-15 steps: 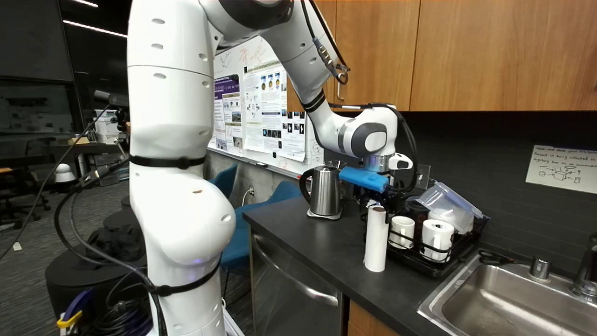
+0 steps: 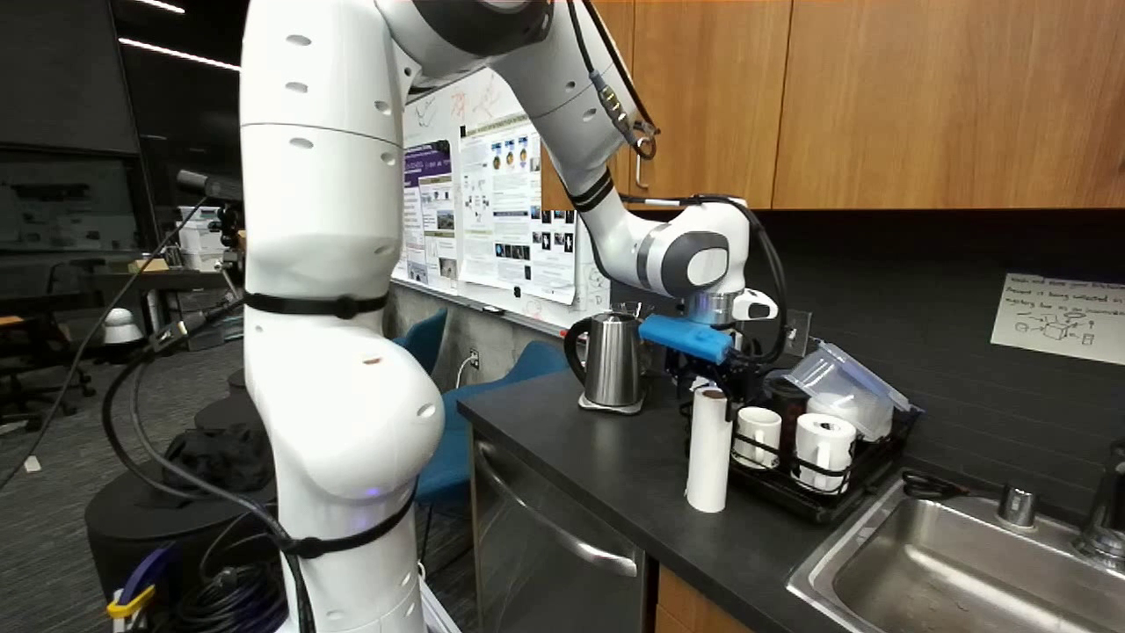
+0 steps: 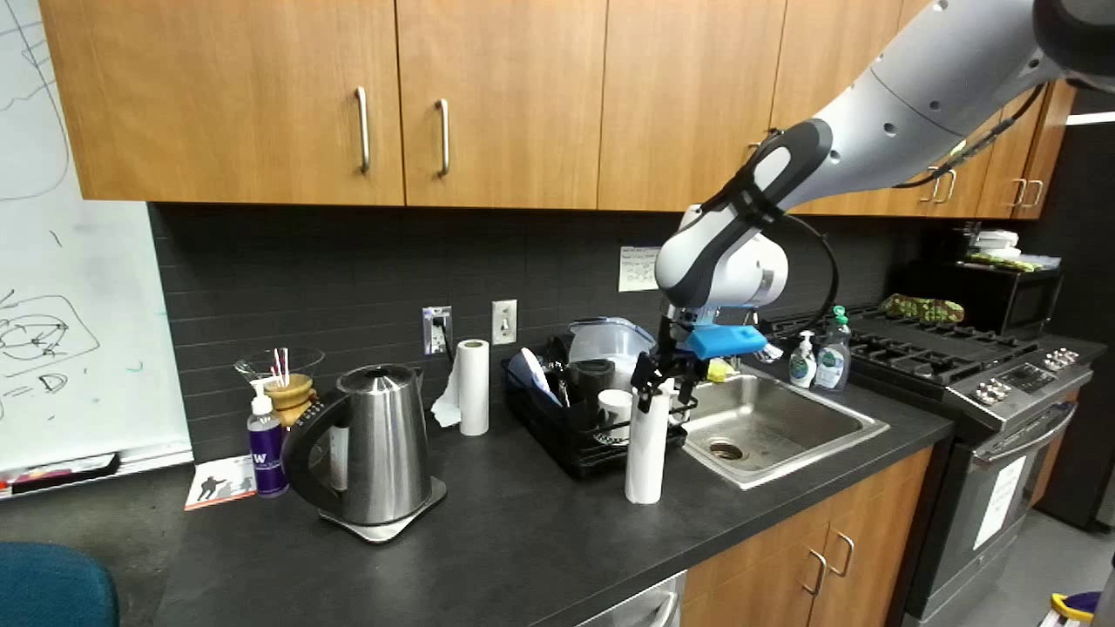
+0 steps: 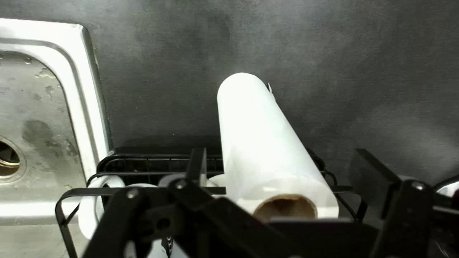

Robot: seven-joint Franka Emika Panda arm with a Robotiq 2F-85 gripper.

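Note:
A white paper towel roll (image 2: 708, 454) stands upright on the dark counter, in front of the dish rack. The same roll (image 3: 647, 449) shows in the second exterior view. My gripper (image 3: 665, 388) is at the roll's top end, pointing down. Looking down in the wrist view, the roll (image 4: 262, 142) rises between the two spread fingers, its brown cardboard core (image 4: 287, 207) nearest the camera. One finger (image 4: 198, 165) is left of the roll and the other finger (image 4: 373, 178) right of it, with a visible gap on the right. The fingers are open.
The black dish rack (image 3: 572, 451) with mugs and a clear tub is close behind the roll. A steel sink (image 2: 961, 564) lies to one side, a kettle (image 3: 388, 444) to the other. A second towel roll (image 3: 473, 387) stands by the wall. Counter between kettle and rack holds that second roll.

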